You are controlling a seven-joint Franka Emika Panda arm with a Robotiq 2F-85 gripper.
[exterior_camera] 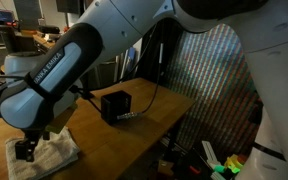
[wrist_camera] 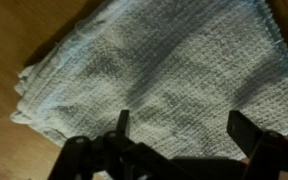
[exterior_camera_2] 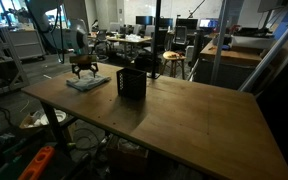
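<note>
A light grey-white cloth [exterior_camera: 52,155] lies folded flat on the wooden table in exterior view 1. It fills most of the wrist view, where the towel's woven surface [wrist_camera: 174,70] shows soft creases. My gripper is open above it, its two dark fingers wide apart with nothing held between them. In exterior view 1 the gripper [exterior_camera: 27,146] is over the cloth's left part. Exterior view 2 shows the gripper [exterior_camera_2: 84,72] low over the cloth [exterior_camera_2: 88,82]; whether the fingertips touch it I cannot tell.
A black open box [exterior_camera_2: 132,84] stands on the table [exterior_camera_2: 199,110] to the side of the cloth. Much of the table beyond the box is bare. A dark cable [exterior_camera: 155,85] hangs near the box in exterior view 1.
</note>
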